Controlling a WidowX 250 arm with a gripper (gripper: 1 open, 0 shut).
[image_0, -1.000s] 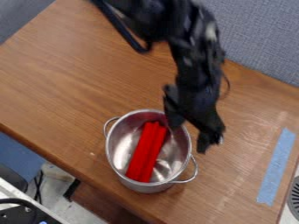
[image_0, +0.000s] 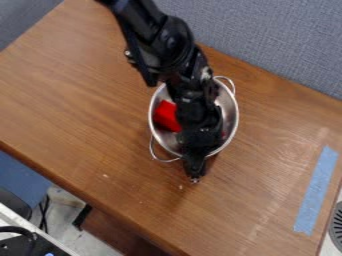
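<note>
A steel pot (image_0: 158, 100) with wire handles stands on the wooden table, largely covered by the black arm. A red object (image_0: 166, 116) lies inside it at the left. My gripper (image_0: 197, 165) is over the pot's front right, its tip near the front rim; I cannot tell whether it is open or shut.
A blue tape strip (image_0: 315, 188) is stuck on the table (image_0: 80, 110) at the right. The left half of the table is clear. The table's front edge runs along the lower left, and a grey padded wall (image_0: 281, 40) is behind.
The pot has moved back, away from the front edge, and now sits under the arm. My gripper has come down and toward the viewer over it.
</note>
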